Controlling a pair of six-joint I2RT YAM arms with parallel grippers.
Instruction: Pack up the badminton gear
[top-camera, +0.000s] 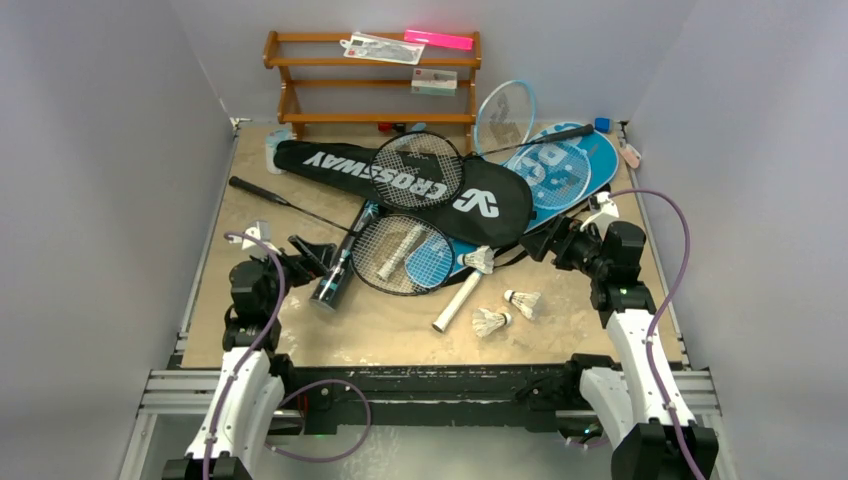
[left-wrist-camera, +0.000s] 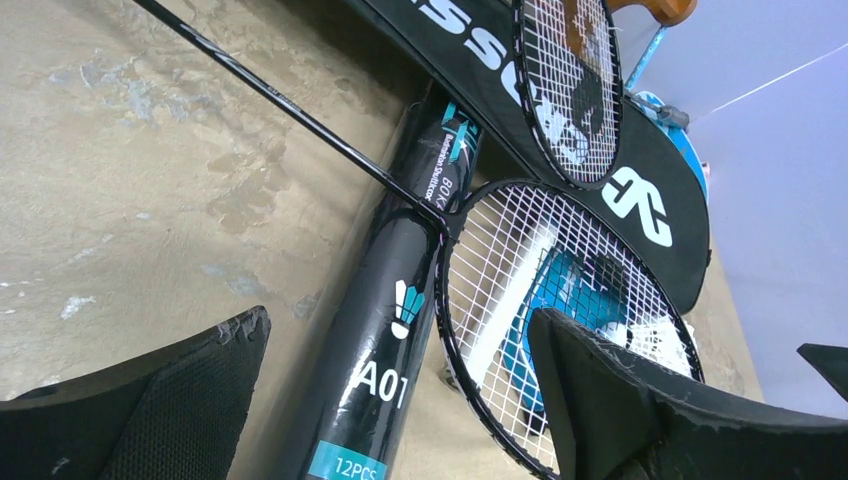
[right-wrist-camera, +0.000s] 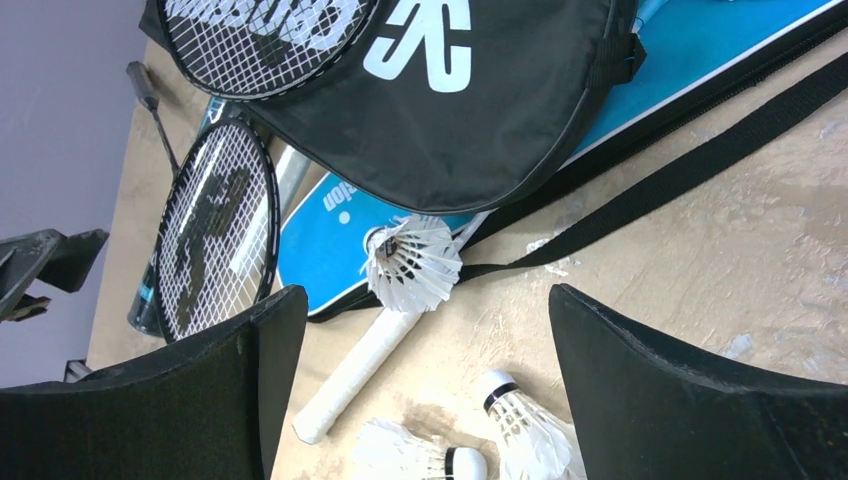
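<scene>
My open left gripper hovers over the black shuttlecock tube (left-wrist-camera: 372, 320), which lies beside a racket (top-camera: 403, 290). That racket's head overlaps the tube. My open right gripper is above three loose shuttlecocks (right-wrist-camera: 415, 265) and a white-handled racket (right-wrist-camera: 350, 375). The black CROSSWAY bag (top-camera: 320, 160) lies across the back, with a second dark racket (top-camera: 418, 207) on it. Beneath and beside it are a blue bag (right-wrist-camera: 335, 255) and light-blue racket heads (top-camera: 505, 90). Both grippers are empty.
A wooden rack (top-camera: 300, 85) holding packets (top-camera: 433, 82) and a pink box (top-camera: 437, 39) stands at the back. Walls close in the sides. Bare table shows at the front and far left.
</scene>
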